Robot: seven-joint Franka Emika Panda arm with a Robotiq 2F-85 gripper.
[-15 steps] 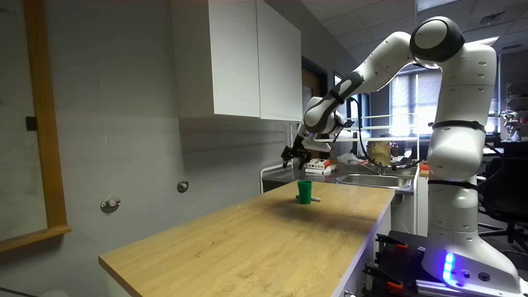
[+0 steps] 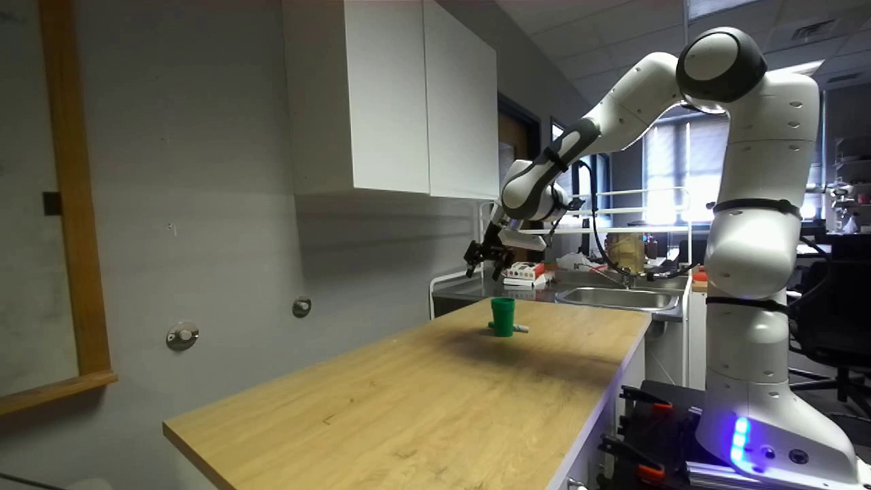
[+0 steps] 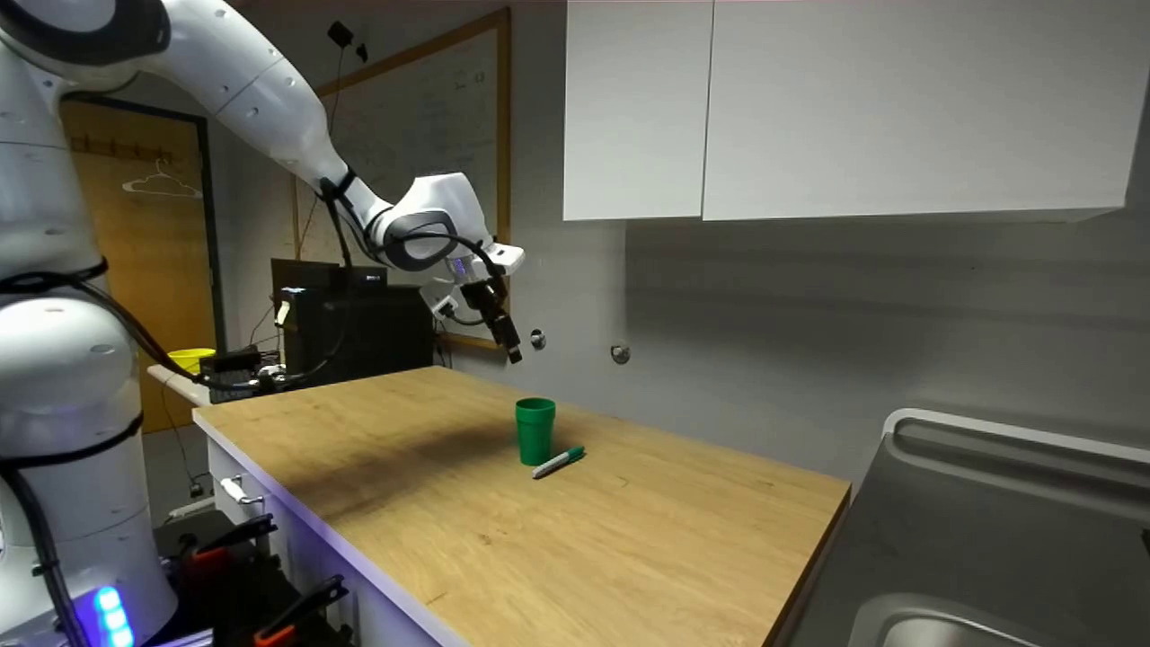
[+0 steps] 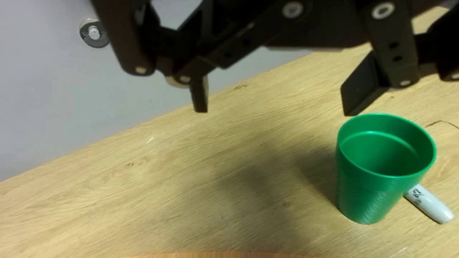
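A green cup stands upright on the wooden counter, its mouth facing up; the part of its inside that shows is bare. Close beside it lies a marker with a grey-white barrel and a green cap. The cup hides part of the marker in exterior view 1. Above the counter, clear of both, hangs my gripper, its fingers wide apart and nothing between them. In exterior view 2 the gripper is higher than the cup.
Bare wood covers most of the counter. A grey wall runs along its back, with white cabinets overhead. Past one end are a metal sink and a small white-and-red box.
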